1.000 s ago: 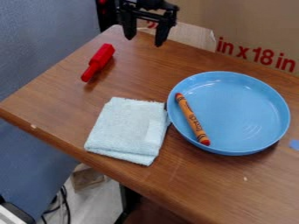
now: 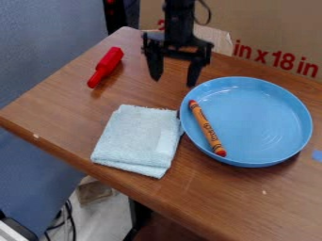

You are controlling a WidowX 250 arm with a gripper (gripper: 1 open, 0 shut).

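Note:
The black gripper (image 2: 172, 66) hangs over the back middle of the wooden table, fingers apart, with nothing seen between them. A red cylindrical object (image 2: 107, 66) lies at the back left. A light blue folded cloth (image 2: 134, 141) lies front left of centre. A blue plate (image 2: 261, 125) sits on the right, with an orange crayon-like stick (image 2: 208, 129) lying along its left side. The gripper is above and behind the cloth and plate, right of the red object.
The wooden table (image 2: 63, 113) has bare room at left and front right. Its left edge borders a blue-grey surface, with cables below. A cardboard sheet (image 2: 277, 38) stands behind, and a small blue patch lies at the right edge.
The gripper has moved down in the view, towards the front of the table, from the back edge. The objects on the table look unmoved.

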